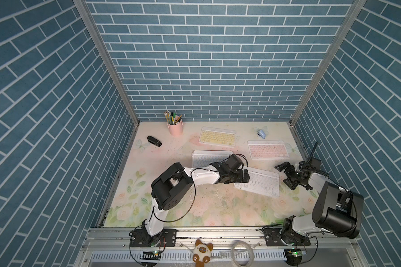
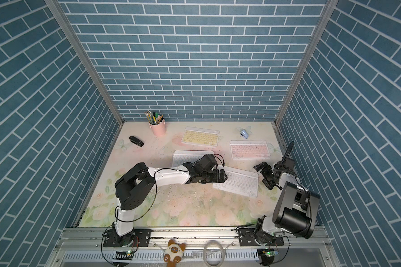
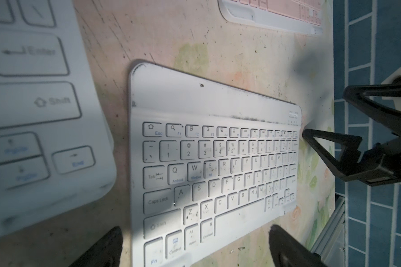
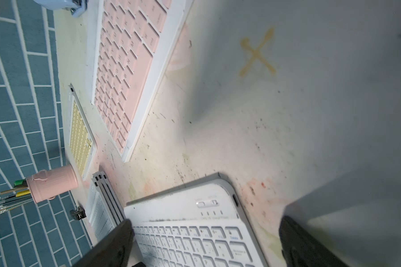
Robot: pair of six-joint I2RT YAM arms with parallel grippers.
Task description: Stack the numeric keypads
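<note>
A white keyboard [image 1: 262, 182] lies askew at front centre. Behind and left of it a stack of white keyboards [image 1: 209, 155] is partly hidden by my left arm. My left gripper is open over the left end of the loose keyboard, its fingertips low at the frame's bottom. My right gripper is open with nothing held, just off that keyboard's right end, low over the table. A pink keyboard [image 2: 249, 149] lies behind at the right, a yellow keyboard [image 2: 200, 136] at the back centre.
A pink pen cup [image 1: 175, 128], a black stapler [image 1: 154, 141] and a small blue object [image 1: 261, 134] stand toward the back. The front-left table and the front strip are clear. The right wall is close beside my right arm.
</note>
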